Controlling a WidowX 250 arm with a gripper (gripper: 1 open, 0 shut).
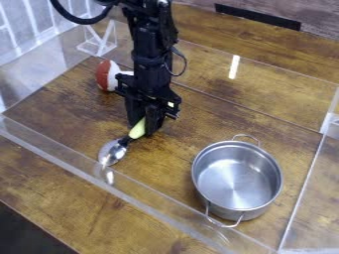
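My black gripper (141, 121) is low over the wooden table, shut on a spoon (114, 151) with a pale green handle; its metal bowl points down-left toward the front. The fingertips are partly hidden in dark shadow around the handle. A steel pot (236, 179) with wire handles stands at the right front.
A red and white object (107, 74) lies behind the arm at the back left. A small white strip (233, 66) is at the back. Clear plastic edges run along the left, front and right. The table's middle right is clear.
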